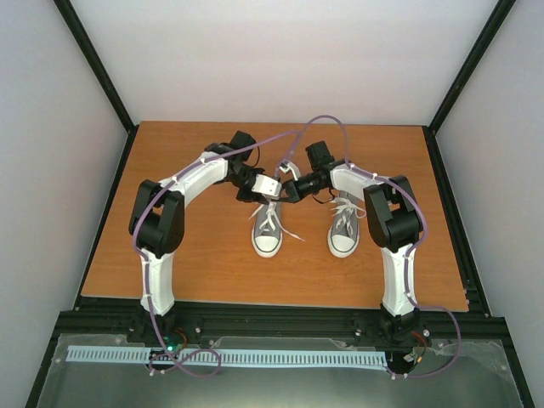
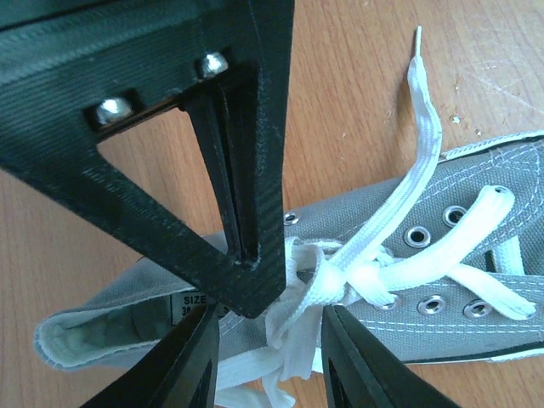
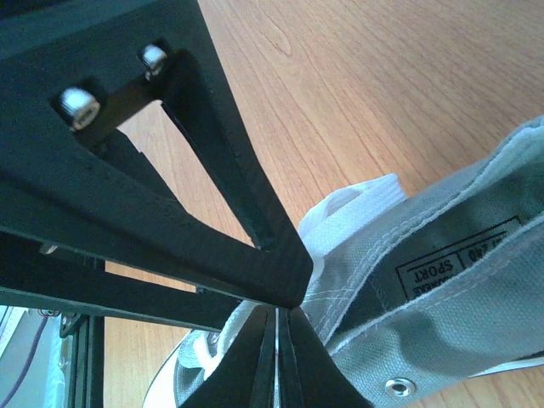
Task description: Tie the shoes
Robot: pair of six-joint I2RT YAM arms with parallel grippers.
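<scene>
Two grey canvas shoes with white laces stand on the table, the left shoe (image 1: 267, 241) partly under both grippers and the right shoe (image 1: 343, 240) beside it. In the left wrist view, white laces (image 2: 340, 276) cross in a bunched knot over the left shoe, with a loose end pointing away. My left gripper is part open above this knot, a strand of lace in view between its fingers. Close to the same shoe's ankle opening, my right gripper is shut; nothing clearly shows between its fingertips. A white lace loop (image 3: 353, 212) lies behind it.
The right shoe's laces (image 1: 347, 208) lie loose over its front, near the right arm. Bare wooden table (image 1: 204, 263) surrounds the shoes. Both grippers are very close together above the left shoe.
</scene>
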